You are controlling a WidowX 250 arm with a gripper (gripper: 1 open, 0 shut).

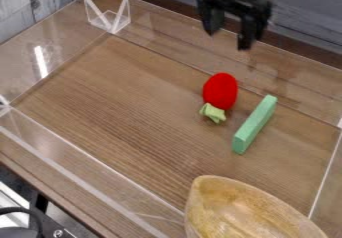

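Observation:
A red object (221, 90) lies at the middle right of the wooden table, with a small pale green piece (213, 113) at its lower end. A green bar (254, 124) lies diagonally to its right. The dark gripper (230, 20) is high at the top of the view, blurred and apart from both; its fingers cannot be made out clearly.
A large cream bowl (214, 204) sits at the bottom right. A clear plastic V-shaped piece (110, 12) stands at the top left. The left and middle of the table are bare. A dark cable loops at the bottom left corner.

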